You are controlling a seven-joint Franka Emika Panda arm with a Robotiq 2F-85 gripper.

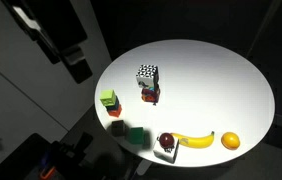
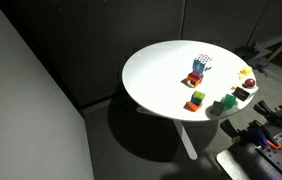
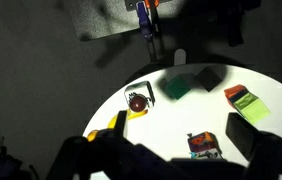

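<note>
My gripper hangs over the white round table, its two dark fingers wide apart in the wrist view, with nothing held between them. In exterior view 1, a black-and-white checkered cube (image 1: 147, 75) tops a stack with a red block (image 1: 149, 97) at its base. Left of it, a light green block (image 1: 108, 98) rests on an orange-red one (image 1: 115, 110). Nearer the front edge are a dark green cube (image 1: 136, 135) and a black cube (image 1: 119, 128). A dark red ball (image 1: 166, 140) sits on a white-and-black box (image 1: 165, 153).
A yellow banana (image 1: 194, 140) and an orange (image 1: 230, 140) lie along the front right of the white table (image 1: 216, 90). The table's back and right side are otherwise bare. Dark equipment (image 2: 266, 150) stands close by the near edge.
</note>
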